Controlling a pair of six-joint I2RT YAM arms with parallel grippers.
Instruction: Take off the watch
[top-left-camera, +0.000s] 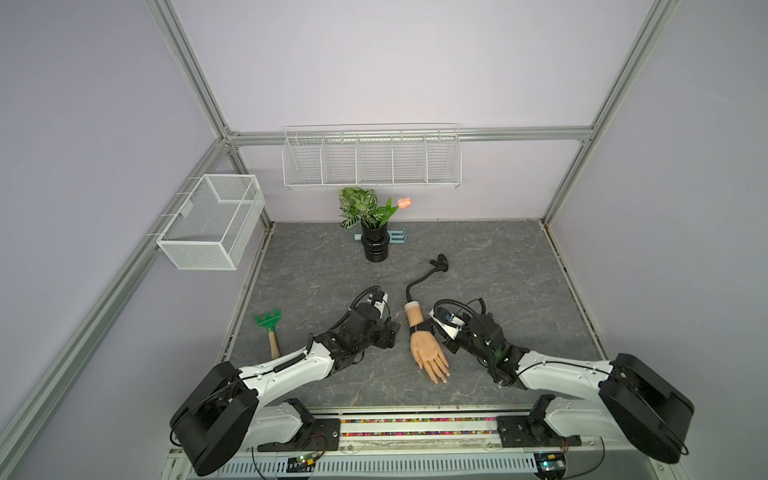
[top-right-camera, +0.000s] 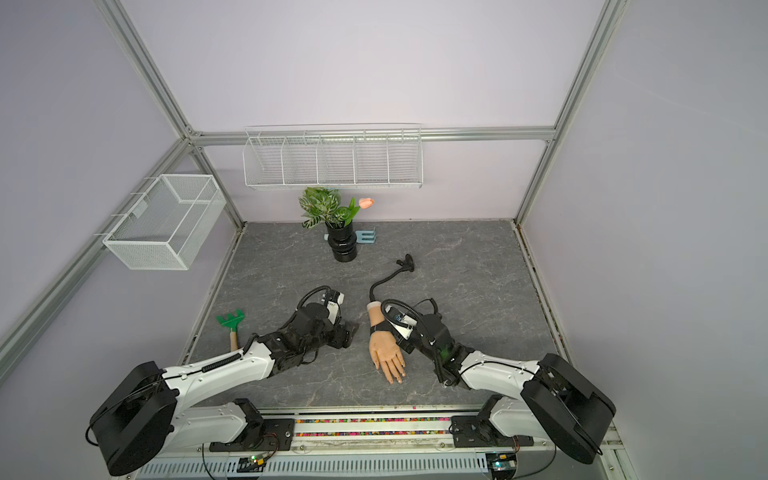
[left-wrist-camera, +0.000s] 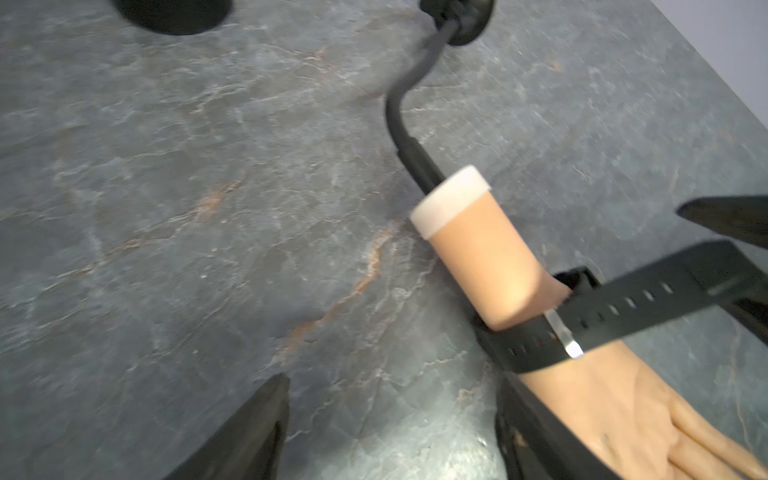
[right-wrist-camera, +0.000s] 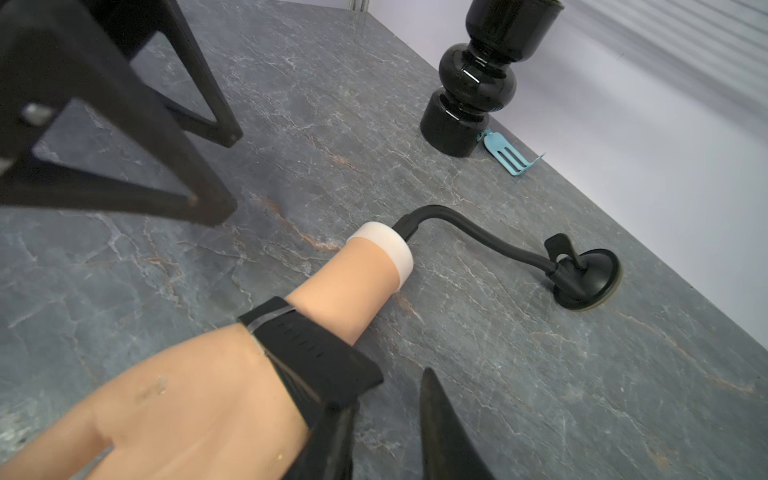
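Observation:
A black watch strap (left-wrist-camera: 528, 344) wraps the wrist of a model hand (left-wrist-camera: 596, 400) lying on the table; no watch face shows. Its free end (left-wrist-camera: 672, 280) runs through the metal buckle (left-wrist-camera: 564, 334) and sticks out, raised, towards my right gripper. In the right wrist view, the strap end meets the left one of the right gripper's fingers (right-wrist-camera: 332, 444), while table shows in the narrow gap; whether the strap is pinched cannot be told. My left gripper is open and empty, left of the hand, apart from the strap.
A bent black rod joins the forearm to a suction base (right-wrist-camera: 588, 280). Behind stand a black vase (top-left-camera: 376, 244) with plants and a blue fork (right-wrist-camera: 512, 156). A green rake (top-left-camera: 269, 321) lies at the left. The table's right side is clear.

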